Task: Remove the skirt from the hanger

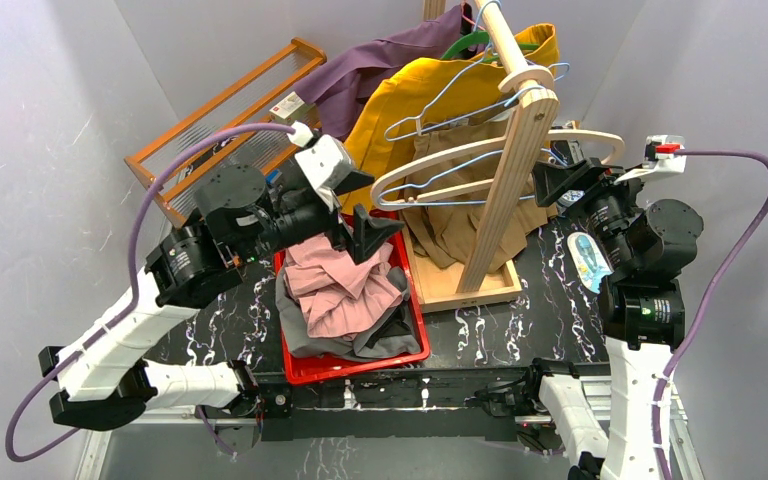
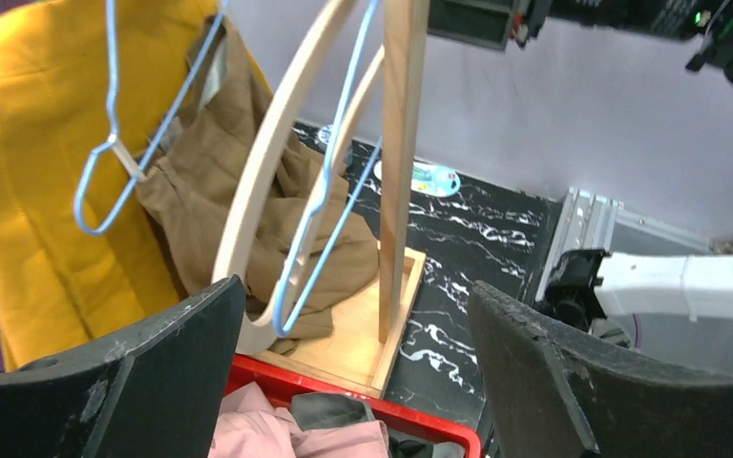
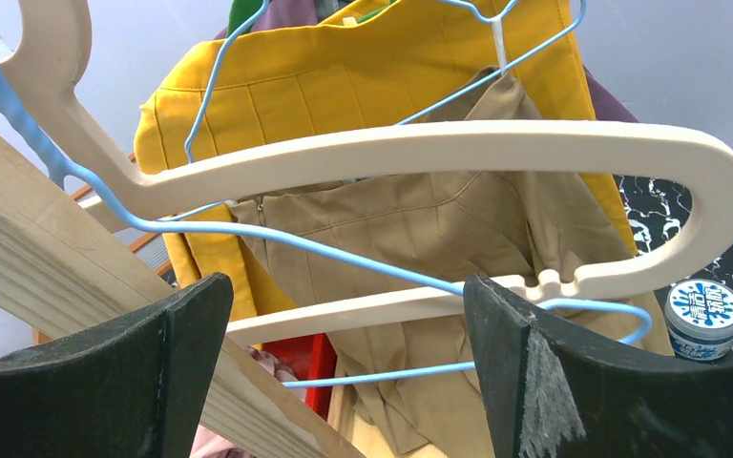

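Observation:
A khaki garment [image 1: 480,240] hangs low in the wooden rack [image 1: 500,200], behind a pale curved wooden hanger [image 3: 420,153] and blue wire hangers [image 3: 344,253]. In the top view my left gripper [image 1: 358,228] is open, left of the curved hanger's end and above the red basket. My right gripper [image 1: 560,178] stands open at the hanger's right part; in the right wrist view the rack post, blue wire and pale hanger lie beyond its fingers, and I cannot tell whether they touch.
Yellow [image 1: 390,110] and purple [image 1: 370,70] garments hang behind. The red basket [image 1: 415,350] holds pink and grey clothes. An orange slatted rack [image 1: 160,170] stands at the back left; a small jar [image 3: 703,320] is at the right.

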